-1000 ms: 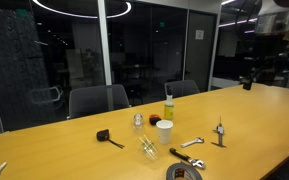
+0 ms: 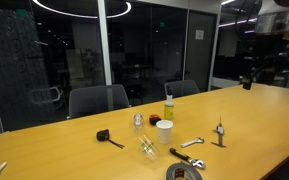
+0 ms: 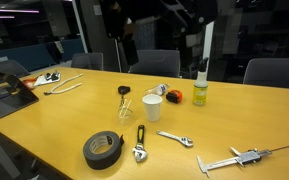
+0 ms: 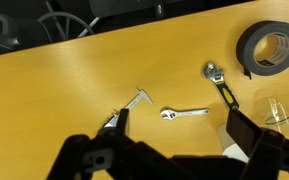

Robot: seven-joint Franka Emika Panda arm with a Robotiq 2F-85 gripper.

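In the wrist view my gripper stands open high over the table, its two dark fingers wide apart and nothing held. Beneath it lie a small silver wrench [image 4: 184, 114] and, to the left, a caliper [image 4: 134, 103]. A black-handled adjustable wrench [image 4: 222, 86] and a roll of black tape [image 4: 268, 48] lie to the right. The white cup [image 4: 231, 140] is partly hidden by the right finger. Exterior view 2 shows the gripper dark at the top, well above the objects.
A yellow-labelled spray bottle [image 2: 169, 104], a red-and-black round object [image 2: 154, 119] and a black tape measure [image 2: 105, 135] stand farther back. Clear glassware [image 4: 276, 116] is near the cup. Chairs [image 3: 156, 63] line the far edge. Bare table [image 2: 54, 150] spreads at left in exterior view 1.
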